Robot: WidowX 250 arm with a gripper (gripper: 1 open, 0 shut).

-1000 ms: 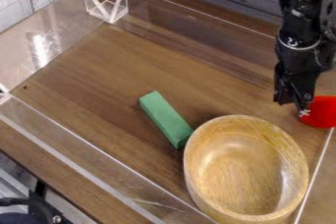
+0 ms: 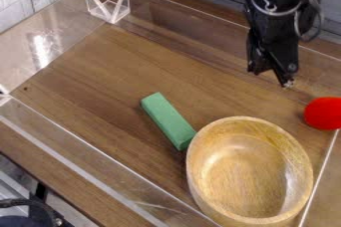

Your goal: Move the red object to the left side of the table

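Observation:
The red object (image 2: 322, 113) lies at the right edge of the table, partly cut off by the frame. Up and to the left of it hangs my black gripper (image 2: 272, 76), pointing down over the table, apart from the red object. Its fingertips sit close together in this view, and I cannot make out how wide the gap between them is. Nothing shows held in them. Bare wood covers the table's left side.
A round wooden bowl (image 2: 249, 176) stands at the front right, below the red object. Left of it lies a green block (image 2: 168, 120). Clear plastic walls (image 2: 80, 156) border the table, and a clear bracket (image 2: 110, 7) stands at the back left corner.
From beside the red object, my gripper has moved up and to the left, away from it. The red object, bowl and green block stay where they were.

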